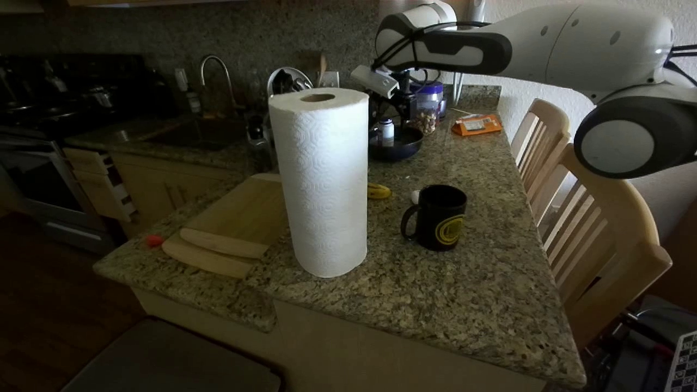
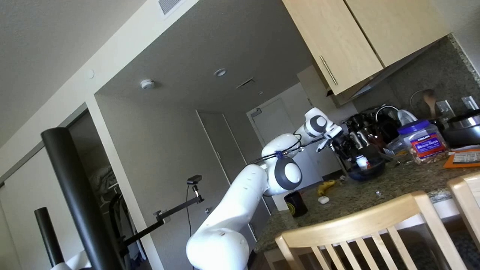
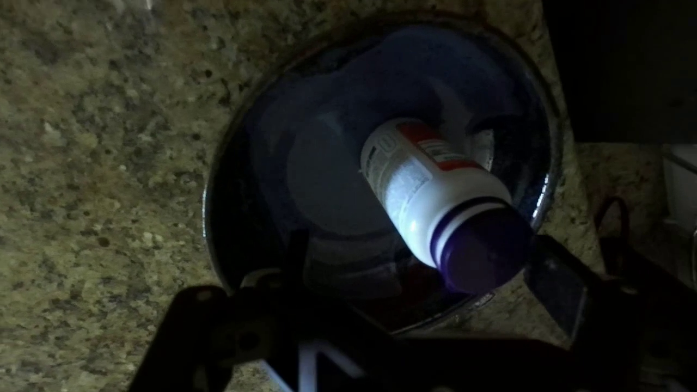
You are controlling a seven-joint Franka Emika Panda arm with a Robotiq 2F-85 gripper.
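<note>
A white bottle [image 3: 418, 186] with a purple cap and a red label patch stands tilted inside a dark bowl [image 3: 326, 140]. In exterior view 1 the same bottle [image 1: 386, 133] rises above the rim of the bowl [image 1: 402, 151], on the far part of the counter. Over the bowl, my gripper is open. Its fingers are spread wide in the wrist view, one fingertip [image 3: 555, 281] close beside the purple cap; whether they touch cannot be told. The other finger is very dark, over the bowl's lower left.
A paper towel roll [image 1: 326, 189] and black mug [image 1: 441, 219] stand nearer on the counter, with a banana [image 1: 377, 191] between. Behind the bowl are a nut jar [image 2: 423, 141] and an orange packet [image 1: 477, 124]. Wooden chairs [image 1: 588, 228] line the right edge.
</note>
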